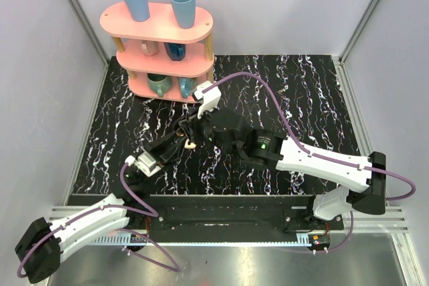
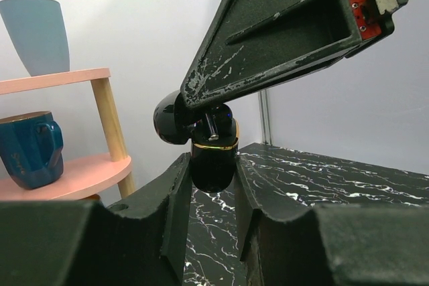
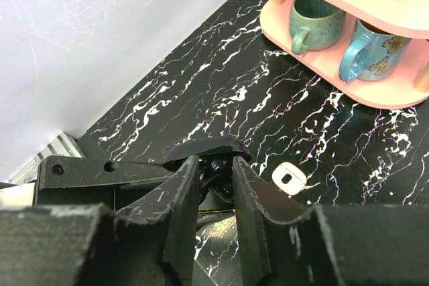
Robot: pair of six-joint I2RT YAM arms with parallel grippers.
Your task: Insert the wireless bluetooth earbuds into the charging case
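The black charging case (image 2: 213, 165) is held upright by my left gripper, shut on its lower body, with its lid tilted open at upper left. My right gripper's black finger (image 2: 268, 38) reaches over it from above and hides part of the inside. In the right wrist view the open lid (image 3: 204, 147) and glossy dark inside of the case lie just beyond the tips of my right gripper. Whether an earbud is between those tips I cannot tell. In the top view both grippers (image 1: 184, 128) meet left of centre, over the table.
A pink three-tier shelf (image 1: 154, 25) with cups and mugs stands at the back left. A small white object (image 3: 289, 178) lies on the black marbled table (image 1: 288, 85) below the grippers. The right side of the table is clear; walls enclose both sides.
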